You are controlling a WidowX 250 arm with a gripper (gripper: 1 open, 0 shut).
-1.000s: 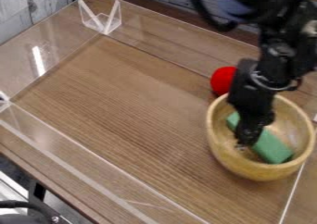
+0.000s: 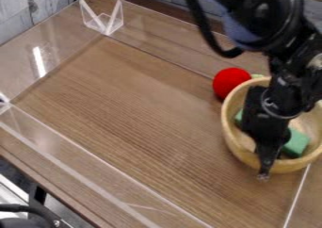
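My black gripper (image 2: 269, 138) reaches down from the top right into a yellow bowl (image 2: 232, 128) at the right of the wooden table. A green object (image 2: 297, 141) lies in the bowl, partly hidden behind the gripper. The fingers look close together; whether anything is between them is unclear. A red round object (image 2: 229, 81) sits just outside the bowl, behind it.
A clear plastic V-shaped piece (image 2: 101, 17) stands at the back left. The left and middle of the table (image 2: 113, 109) are clear. Black cables lie at the lower left edge.
The gripper is lower in the view than about a second ago, and the bowl's outline has shifted slightly. Earlier the arm was further left.
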